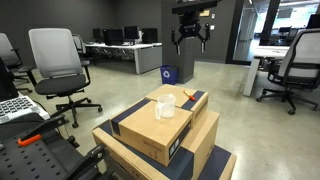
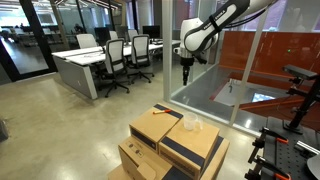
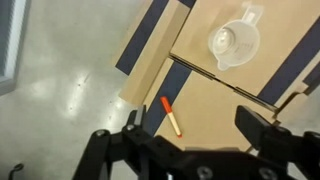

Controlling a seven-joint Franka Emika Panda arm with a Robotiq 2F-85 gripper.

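A clear-white plastic cup with a handle point(image 1: 166, 105) stands upright on the cardboard boxes; from above, the wrist view shows into the cup point(image 3: 235, 43). A red-orange and white marker point(image 3: 171, 115) lies on another box top, partly over its dark stripe. My gripper point(image 1: 192, 48) hangs high above the boxes, well clear of both objects. Its dark fingers stand wide open in the wrist view, where the gripper has nothing between its tips. In exterior view 2, the cup point(image 2: 191, 121) and marker point(image 2: 161, 111) sit on separate box tops.
Cardboard boxes point(image 1: 155, 126) with dark stripes stand close together at different heights, with narrow gaps between them. Bare floor point(image 2: 80, 125) surrounds much of the stack. Office chairs point(image 1: 58, 67) and desks are farther back.
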